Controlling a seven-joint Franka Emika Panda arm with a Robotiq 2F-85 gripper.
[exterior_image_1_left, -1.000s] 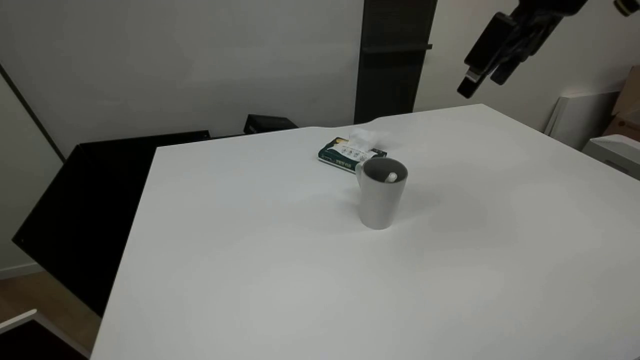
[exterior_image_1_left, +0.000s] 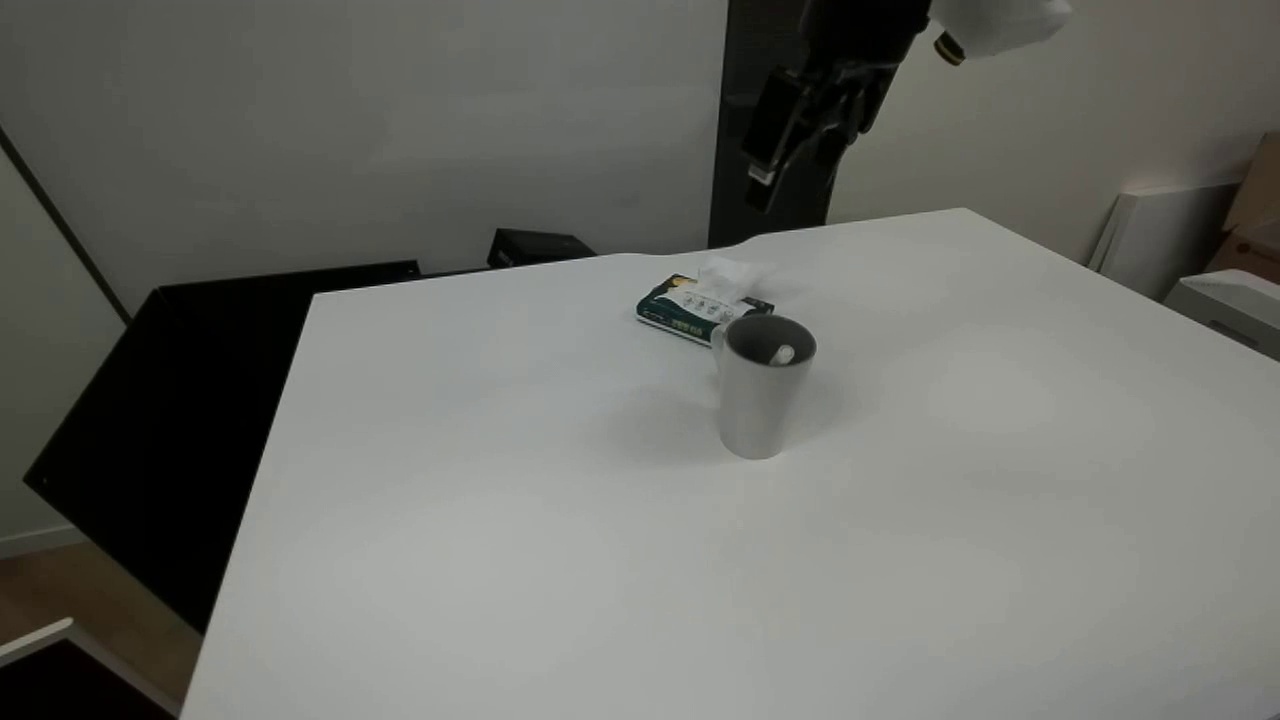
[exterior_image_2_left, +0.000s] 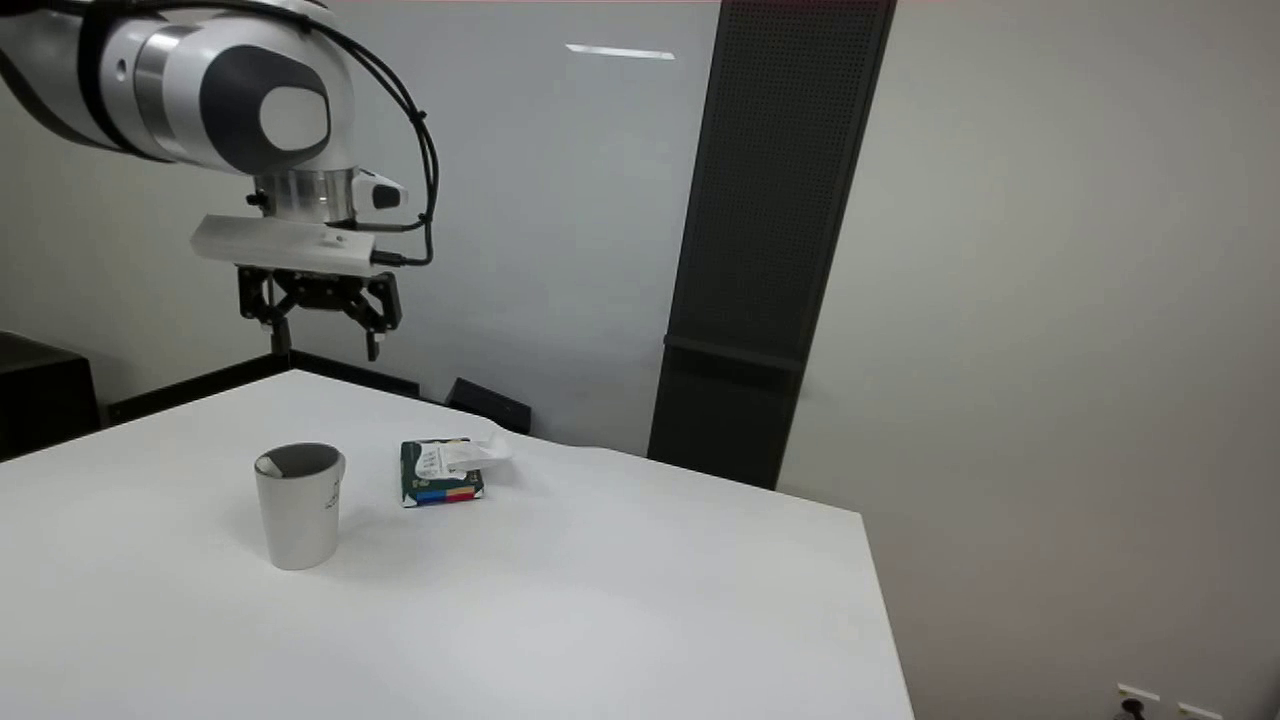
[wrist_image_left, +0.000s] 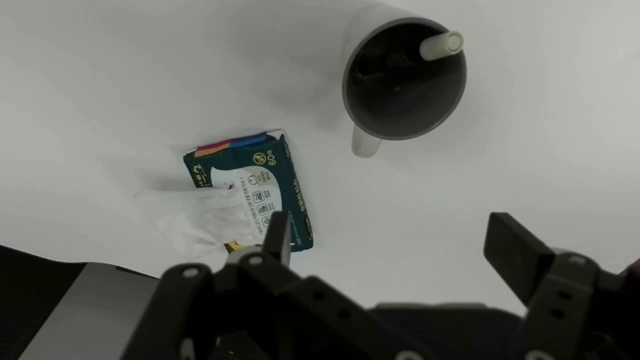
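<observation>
A grey-white mug (exterior_image_1_left: 753, 414) with a dark inside stands upright on the table, its handle turned toward a green tissue pack. A pale, stick-like thing (wrist_image_left: 441, 46) leans inside the mug, its round end at the rim. The flat tissue pack (wrist_image_left: 294, 201) lies near the mug, a white tissue (wrist_image_left: 201, 216) poking out of its top. High above the table hangs my gripper (exterior_image_2_left: 327, 348), open and empty. From the wrist, one finger (wrist_image_left: 277, 237) overlaps the pack's edge in the picture, while the other is over bare table.
The white table (exterior_image_1_left: 480, 540) is otherwise bare, with wide free room in front and to both sides. Its back edge runs close behind the tissue pack. A small black box (exterior_image_1_left: 536, 247) sits beyond that edge.
In exterior view 1 my gripper has moved left, from above the table's right back corner toward the tissue pack. The mug and pack have stayed where they were.
</observation>
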